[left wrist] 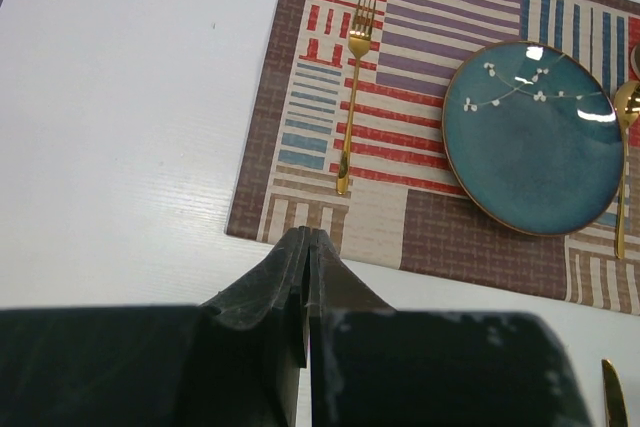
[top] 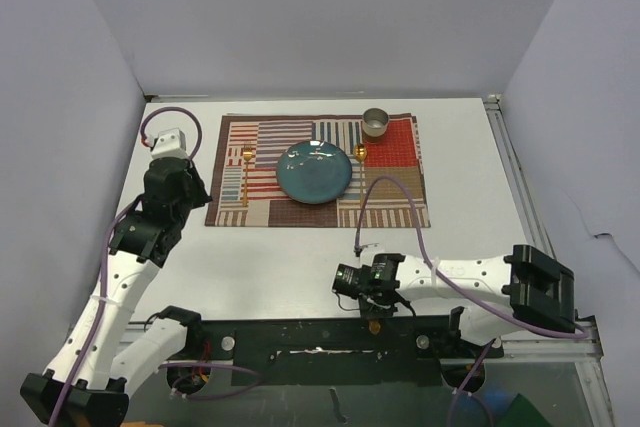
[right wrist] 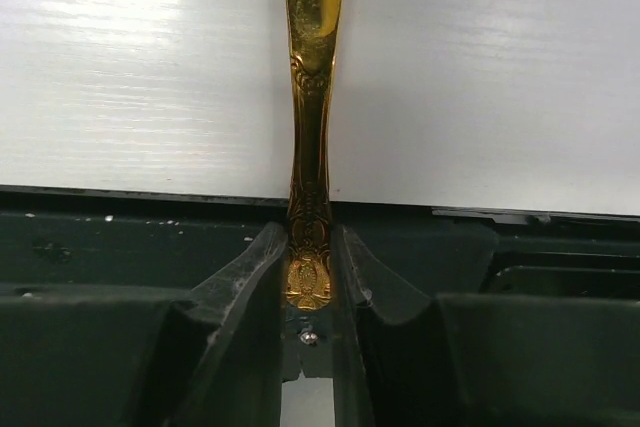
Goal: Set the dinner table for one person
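Note:
A gold knife [right wrist: 318, 47] lies on the white table with its ornate handle end jutting past the front edge; in the top view the handle's tip [top: 375, 327] shows below my right gripper. My right gripper has its fingers close on either side of that handle end; whether they press on it is unclear. My left gripper is shut, nothing showing between its fingers, over the table's left side. On the striped placemat [top: 290, 215] rest a gold fork [top: 246, 172], a blue-green plate [top: 314, 172], a gold spoon [top: 361, 162] and a metal cup [top: 375, 123].
Bare white table [top: 260, 272] lies between the placemat and the dark front rail [top: 290, 352]. Grey walls close in the back and both sides. Purple hoses loop along both arms.

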